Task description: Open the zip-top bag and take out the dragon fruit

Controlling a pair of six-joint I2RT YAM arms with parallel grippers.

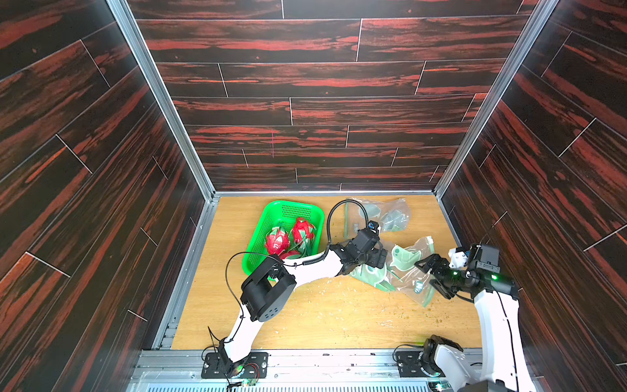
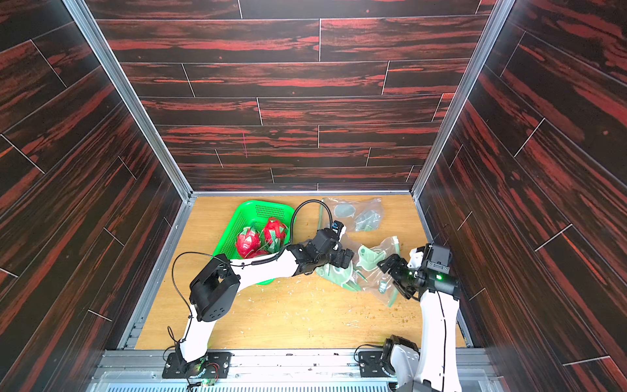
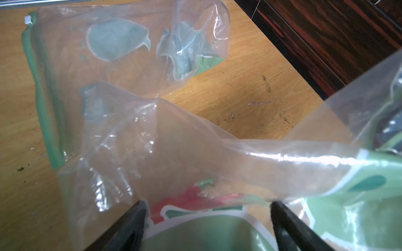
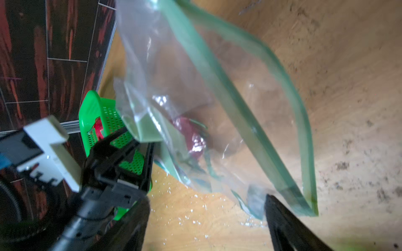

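The clear zip top bag (image 1: 411, 277), printed in green, lies crumpled between my two grippers. In the right wrist view its two green zip strips (image 4: 240, 119) are spread apart, so the mouth gapes. Deeper inside shows a dragon fruit, and its red skin appears through the plastic as the dragon fruit (image 3: 180, 202) in the left wrist view. My left gripper (image 1: 380, 261) stands open over the bag's closed part, its fingers either side of the fruit. My right gripper (image 1: 427, 277) is open at the mouth end, nothing visible gripped between its fingers.
A green basket (image 1: 251, 258) at the left holds several dragon fruits (image 1: 277, 241), partly behind my left arm. A flattened, empty-looking bag (image 1: 395, 212) lies behind the work bag. Bare tabletop (image 1: 333, 320) stretches along the front; the right wall is close to my right arm.
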